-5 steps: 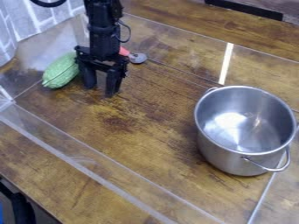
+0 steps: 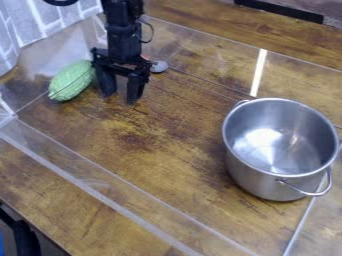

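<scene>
My black gripper [image 2: 120,78] is low over the wooden table at the upper left, its fingers close to the surface; whether it is open or shut is unclear at this size. A green cabbage-like vegetable [image 2: 71,82] lies just left of it. A small grey, spoon-like item [image 2: 159,66] lies just right of and behind the gripper, partly hidden by it.
A large steel pot [image 2: 278,150] with handles stands on the right. The middle and front of the wooden table [image 2: 147,160] are clear. Clear strips or panels edge the work area on the left and right.
The gripper has shifted slightly. A red bit seen beside it earlier is now mostly out of sight. The vegetable and pot stay put.
</scene>
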